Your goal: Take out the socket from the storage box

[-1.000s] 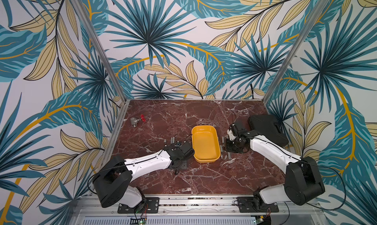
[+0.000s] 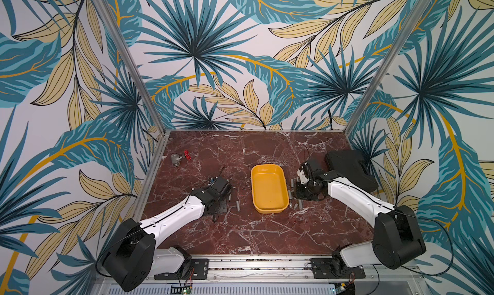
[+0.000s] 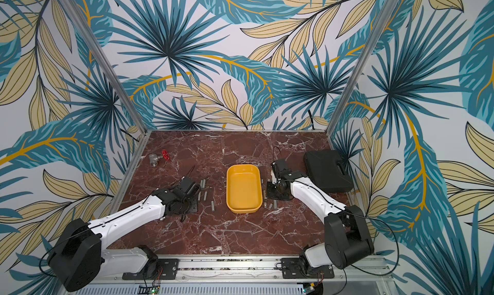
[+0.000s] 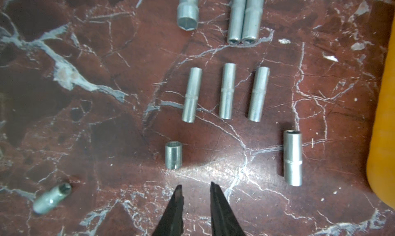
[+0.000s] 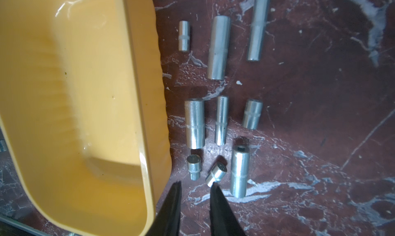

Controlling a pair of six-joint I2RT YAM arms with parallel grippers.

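Observation:
An empty yellow storage box [image 2: 269, 184] stands mid-table with silver sockets on both sides. In the left wrist view my left gripper is part open with nothing between its fingers, above a short socket [image 4: 173, 155], several long sockets [image 4: 227, 92] and a tilted-looking one [image 4: 52, 199]. In the right wrist view my right gripper is also part open and empty, beside the box wall, above sockets [image 5: 239, 172] lying and standing close together.
A black case [image 2: 351, 171] lies at the back right. A metal object with a red part [image 2: 176, 159] sits at the back left. The back and front of the table are largely clear.
My left arm has swung left, away from the box, over about the last second. The right arm looks the same.

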